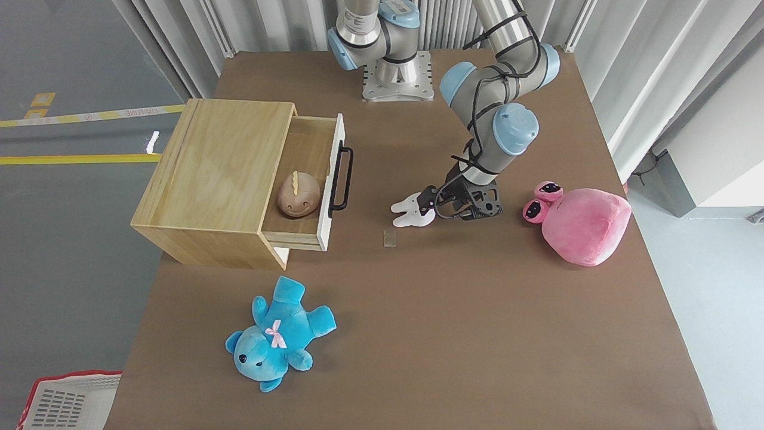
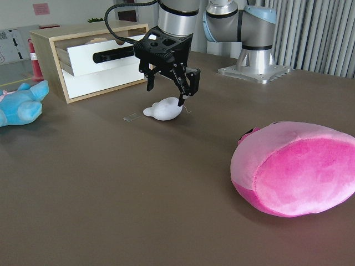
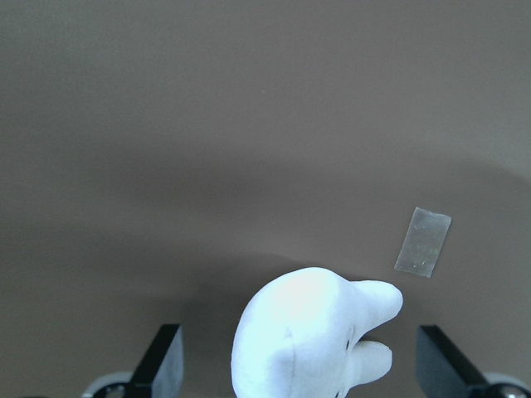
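A small white plush rabbit lies on the table. My gripper hovers just over it, open, with a black finger on either side of the rabbit in the wrist view. In the left view the gripper is above and near the rabbit. In the front view the arm's end partly covers the rabbit.
An open drawer holding a brown round toy is left of the gripper. A blue bear lies at front left, a pink plush at right. My own arm stands behind. The front-right table is clear.
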